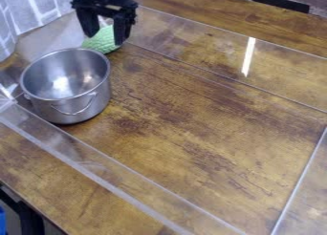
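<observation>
My black gripper (106,31) hangs at the top left, behind the pot. Beneath it lies a green textured object (102,46), partly hidden by the gripper. Whether the fingers are open or shut, or touching the green object, I cannot tell. A steel pot (67,86) with handles stands upright at the left, nearer than the gripper.
Clear low panels edge the wooden table (205,134). A white cloth or plastic sheet hangs at the top left. The middle and right of the table are free.
</observation>
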